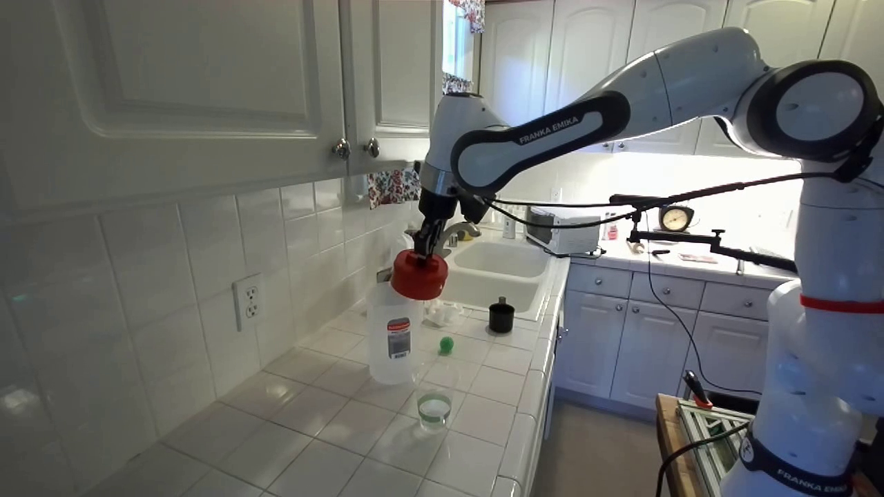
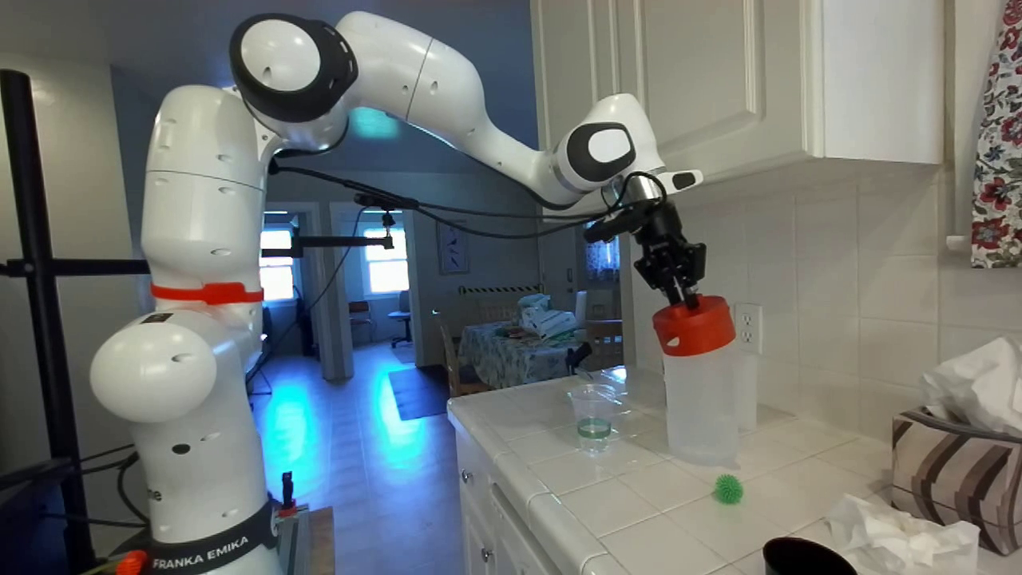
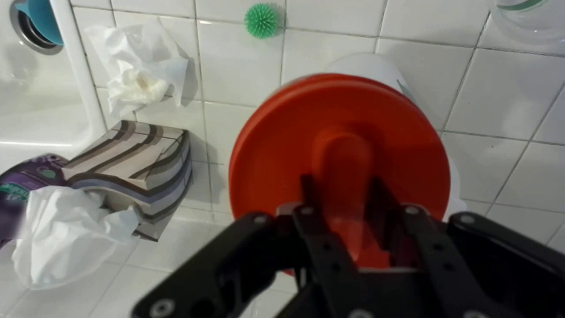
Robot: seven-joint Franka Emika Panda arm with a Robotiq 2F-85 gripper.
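Observation:
My gripper (image 1: 425, 251) is shut on the raised grip of a round red lid (image 3: 280, 159). In exterior view 1 the lid hangs tilted at the upper right of a tall translucent white container (image 1: 389, 339) with a label. From exterior view 2 the lid (image 2: 696, 327) overlaps the top of the container (image 2: 702, 412); whether they touch I cannot tell. The wrist view has the lid covering most of the container, with only a pale part (image 3: 371, 66) showing past its edge. The container stands upright on the tiled counter.
A clear cup with a green band (image 1: 433, 408) stands near the container. A spiky green ball (image 3: 261, 21), a black cup (image 1: 501, 315), crumpled tissue (image 3: 140, 69) and a striped tissue box (image 2: 960, 469) lie toward the sink (image 1: 501, 259). A white cabinet (image 2: 728, 77) hangs above.

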